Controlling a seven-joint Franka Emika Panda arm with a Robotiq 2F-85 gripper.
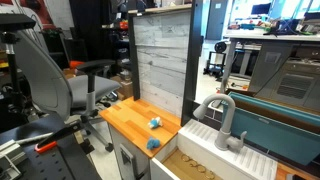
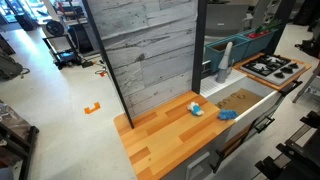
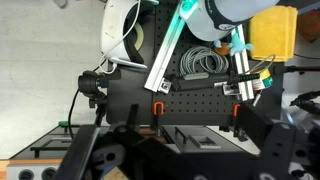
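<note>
In the wrist view my gripper faces back to my black pegboard base, its two orange clamps standing wide apart. Nothing shows held between them; a dark, slotted base surface lies below. A small blue-and-white crumpled item rests on the wooden counter. Nearer the drawer is a second blue item; exterior view 2 shows this blue piece by the drawer's edge. The drawer is open, with a brown bottom and several round gold-coloured items inside. What the blue items are is too small to tell.
A grey tap rises behind the drawer beside a teal basin. A stove top sits further along the counter. Grey wooden panels back the counter. Coiled cable and a yellow cloth lie around the robot's base.
</note>
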